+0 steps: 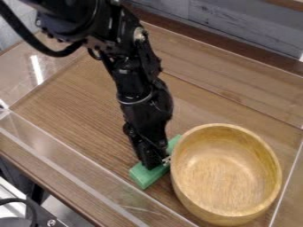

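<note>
My black gripper [153,159] is lowered to the tabletop just left of the wooden bowl, its fingertips over a green block [147,175] that lies partly hidden by the gripper and the bowl. Whether the fingers hold the block or how far apart they are is hard to tell. The light wooden bowl [224,175] sits at the right, beside the block.
The wooden tabletop [77,102] is bare to the left and behind. A clear strip runs along the near left edge. A grey plank wall stands at the back, and a cable hangs at the lower left.
</note>
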